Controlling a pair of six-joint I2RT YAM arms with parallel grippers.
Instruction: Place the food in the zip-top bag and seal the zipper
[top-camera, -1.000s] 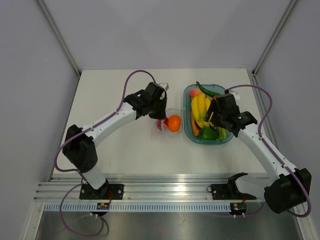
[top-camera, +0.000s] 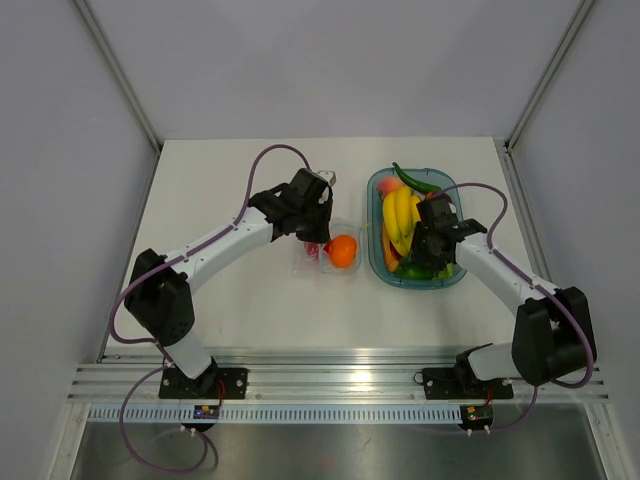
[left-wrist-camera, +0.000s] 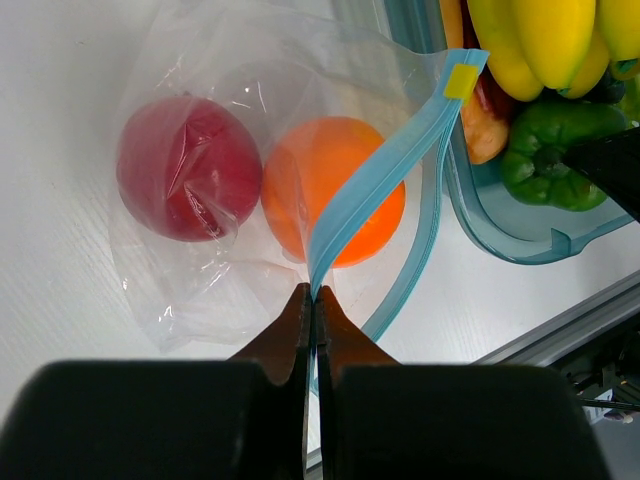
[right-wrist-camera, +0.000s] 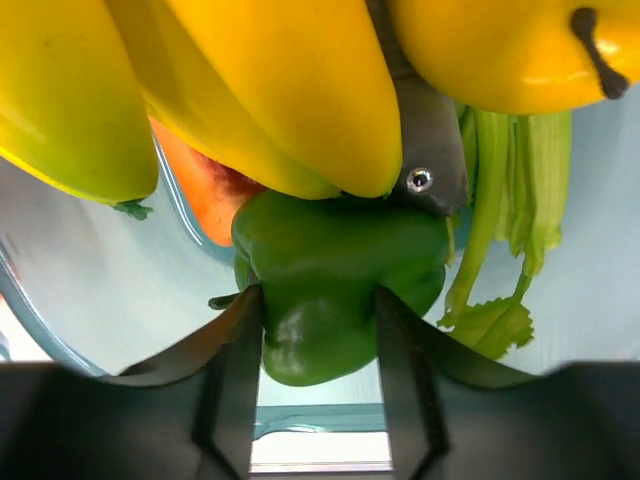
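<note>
A clear zip bag (left-wrist-camera: 240, 290) with a blue zipper strip lies on the table, holding a red round fruit (left-wrist-camera: 185, 170) and an orange (left-wrist-camera: 330, 175). My left gripper is shut at the bag's zipper edge, the thin strip between its fingertips. My right gripper is part open over the blue bin (top-camera: 390, 275), its fingertips around a green bell pepper (right-wrist-camera: 330, 250); whether they grip it is unclear.
The bin also holds bananas (right-wrist-camera: 280, 80), a yellow pepper (right-wrist-camera: 500, 40), celery (right-wrist-camera: 530, 180), carrots and other produce. The table left of the bag and in front of the bin is clear.
My right gripper has moved left and down into the bin onto the green pepper. The left arm and bag have shifted slightly left.
</note>
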